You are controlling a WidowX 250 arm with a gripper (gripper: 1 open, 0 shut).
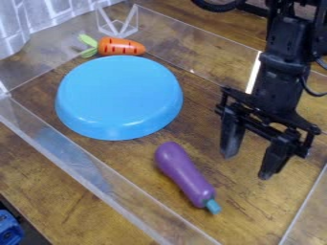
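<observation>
My black gripper (251,144) hangs over the right part of the wooden tray floor, its two fingers apart and pointing down, with nothing seen between them. A purple eggplant-like toy (185,174) with a teal tip lies below and to the left of it. A blue upturned bowl or round disc (118,95) is at the left, and an orange carrot (120,46) with a green top lies at the back left.
Clear tray walls (76,187) run along the left. A clear plastic object (117,21) stands at the back. A blue object (8,228) is at the bottom left corner outside. Bare wood surrounds the gripper.
</observation>
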